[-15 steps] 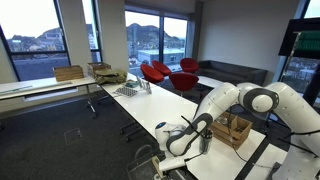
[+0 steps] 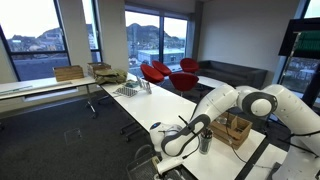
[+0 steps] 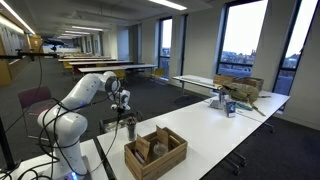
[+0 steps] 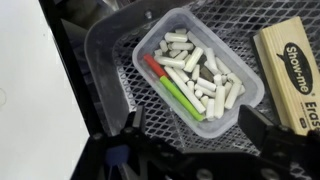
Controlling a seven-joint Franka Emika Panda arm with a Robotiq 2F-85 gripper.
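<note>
In the wrist view my gripper stands open above a clear plastic tub (image 4: 258, 92), one dark finger on either side. White chalk sticks (image 4: 207, 82) fill the tub in a loose pile. One red stick (image 4: 152, 66) and one green stick (image 4: 184, 101) lie end to end along its left side. Nothing shows between the fingers. In the first exterior view the gripper (image 2: 168, 163) points down at the near side of the white table, over the basket area; small details there cannot be made out.
The tub sits in a black mesh basket (image 4: 98, 45). Right of the tub lies a wooden "Show-me" eraser (image 4: 290, 75). A white surface (image 4: 35, 110) borders the basket at left. On the table stand a wooden box (image 3: 155, 155) and a dark cylindrical holder (image 2: 206, 142).
The arm's lower end has shifted slightly in the first exterior view over the last second. The table and the objects on it look the same.
</note>
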